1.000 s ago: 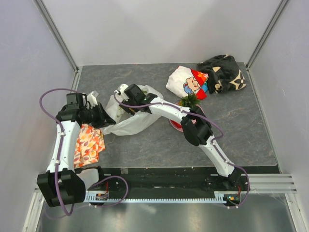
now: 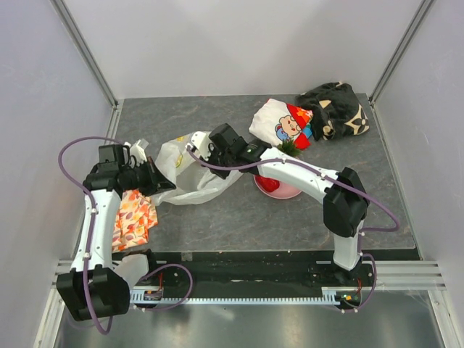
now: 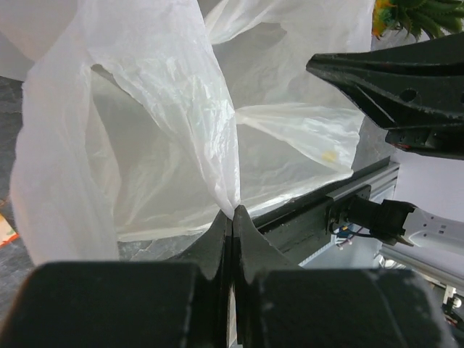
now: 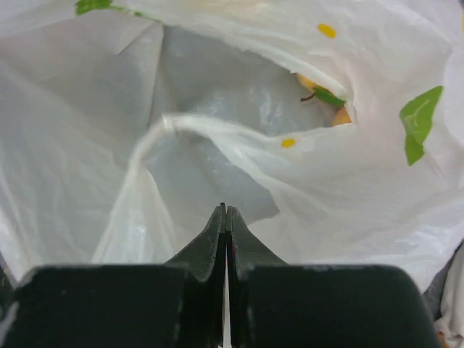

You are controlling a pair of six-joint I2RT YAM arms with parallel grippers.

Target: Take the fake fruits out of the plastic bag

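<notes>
A white plastic bag (image 2: 206, 190) lies crumpled and gaping on the grey table. My left gripper is shut on the bag's edge, holding the film up in a taut fold. Inside, the orange peach (image 4: 342, 116) with its green leaf shows partly in the right wrist view, otherwise covered by bag film. My right gripper is shut with nothing between its fingers, over the bag opening; the peach is beyond its tips, up and to the right in that view.
A pink bowl (image 2: 287, 192) with a red fruit (image 2: 268, 183) sits under the right forearm, green leafy tops (image 2: 289, 148) behind it. Cartoon cloth (image 2: 279, 122) and dark cloth (image 2: 333, 111) lie at the back; orange patterned cloth (image 2: 134, 221) lies left. The front middle is bare.
My right gripper closed its fingers inside the white plastic bag but didn't catch the orange peach. The right gripper has drawn back toward the right and out of the bag. The left gripper keeps its hold, nearly still.
</notes>
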